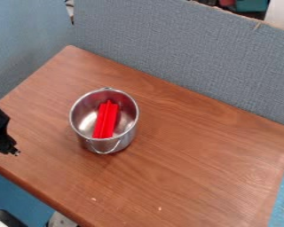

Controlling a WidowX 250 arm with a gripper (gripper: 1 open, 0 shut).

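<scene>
A silver metal bucket [124,133] with a wire handle stands upright on the wooden table, left of the middle of the view. Inside it lie red stick-like objects [104,120], side by side along its length. My black gripper [11,147] is at the far left edge, only partly in view, to the left of the bucket and apart from it. Its fingertips are small and dark, so their opening is hard to tell.
Grey padded walls [180,62] border the table's back and left. A blue tape strip [282,199] lies at the right. The wooden table [204,168] is clear right of the bucket.
</scene>
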